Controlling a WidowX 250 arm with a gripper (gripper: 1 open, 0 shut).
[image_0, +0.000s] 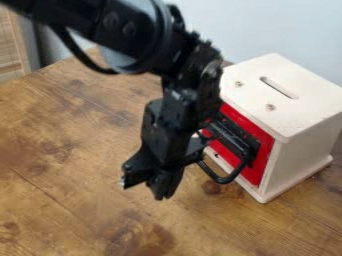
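Note:
My black arm reaches down from the top left to the gripper, which hangs low over the wooden table in front and to the left of a pale wooden box. The gripper looks shut, with nothing visible between its fingers. The box has a slot in its top and a red front panel carrying a black handle, partly hidden behind my arm.
A pale wall stands behind the table, and a wooden panel shows at the left edge. The table's left and front areas are clear.

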